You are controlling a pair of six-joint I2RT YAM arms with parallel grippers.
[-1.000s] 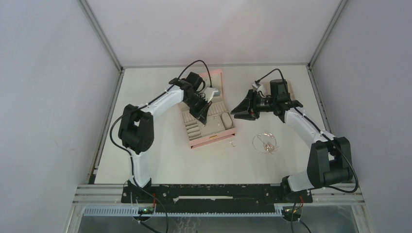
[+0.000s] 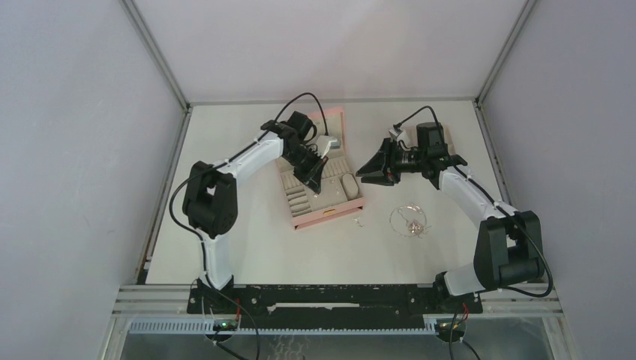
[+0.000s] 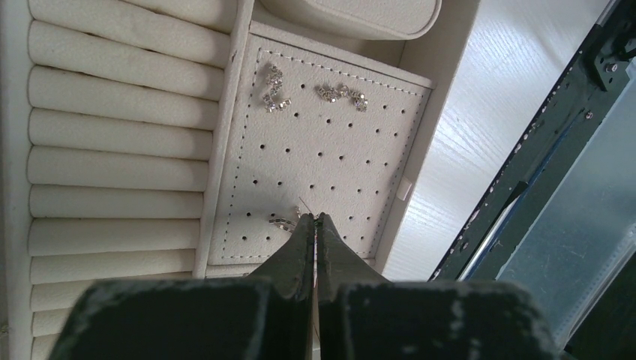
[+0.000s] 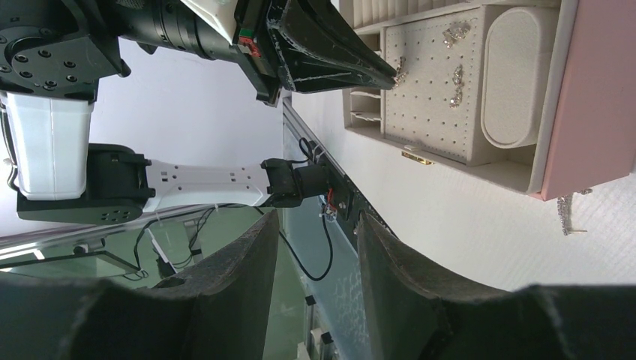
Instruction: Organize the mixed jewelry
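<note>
The pink jewelry box stands open, its pale perforated earring panel beside rows of padded ring slots. Two sparkling earrings, one curved and one lying crosswise, rest along the panel's far side. My left gripper is shut low over the panel's near part. Right at its tips is another earring, partly hidden, with a thin wire sticking up; whether the fingers pinch it cannot be told. My right gripper hangs open and empty, right of the box.
Beside the box's front right corner a small earring lies on the white table. Farther right is a pile of chains with a thin bangle ring. A beige holder stands partly behind the right arm. The table's left side is bare.
The left gripper has shifted very slightly to the right over the panel. My right arm and the jewelry on the table stay where they were.
</note>
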